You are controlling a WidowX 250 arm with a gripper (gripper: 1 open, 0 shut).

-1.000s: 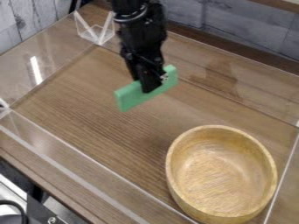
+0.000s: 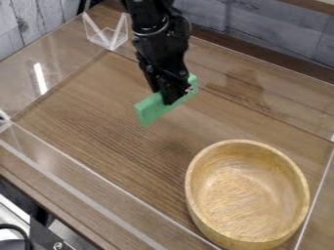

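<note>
My black gripper (image 2: 170, 83) reaches down from the top centre, shut on a bright green object (image 2: 154, 111), which hangs tilted over the middle of the wooden table (image 2: 92, 137). The fingers partly hide the green object. A round light-wood bowl (image 2: 247, 192) sits at the lower right.
The table's centre is clear. Clear plastic pieces lie at the top left and left edge. A dark cable shows at the bottom left corner, beyond the table edge.
The arm has shifted and turned slightly from where it was about a second ago. The bowl is unmoved.
</note>
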